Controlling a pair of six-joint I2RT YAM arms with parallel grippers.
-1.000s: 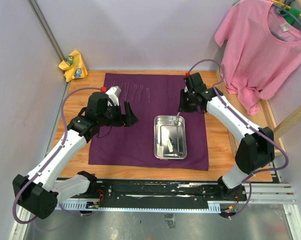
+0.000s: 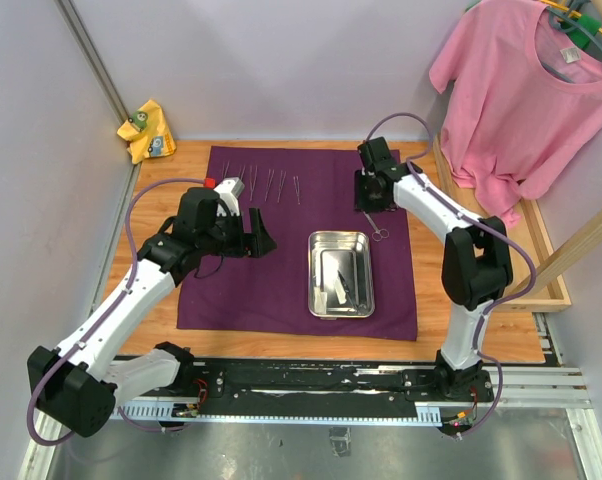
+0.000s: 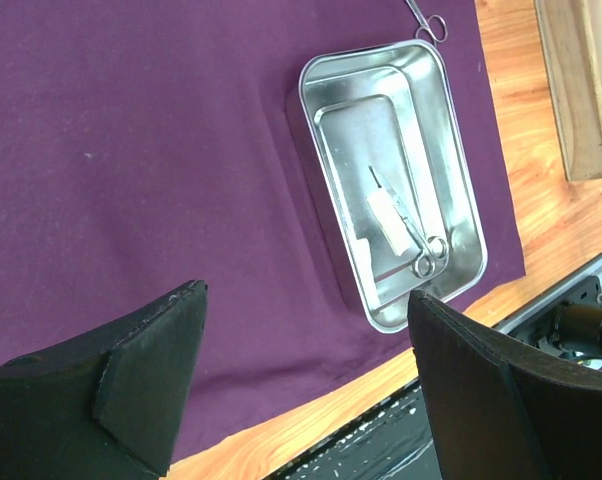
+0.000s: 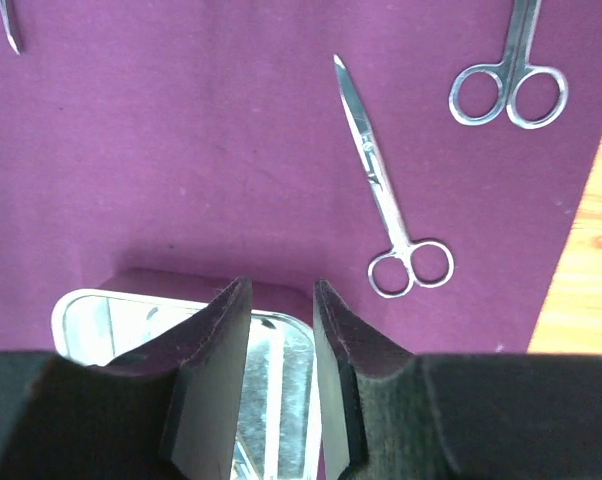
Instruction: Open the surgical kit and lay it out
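A steel tray lies on the purple cloth, holding scissors and white pieces. Several slim instruments lie in a row at the cloth's upper part. My right gripper hangs above the tray's far end, its fingers part open, nothing seen held; beyond them lie straight scissors and a second scissor-handled instrument on the cloth. My left gripper stands open over the cloth left of the tray, nothing between its fingers.
A pink shirt hangs at right over a wooden frame. A yellow bag sits at the back left. The cloth's lower left is clear.
My right gripper moved back toward the cloth's upper right; the scissors that were at the tray's far edge beneath it now lie on the cloth. The left arm is still.
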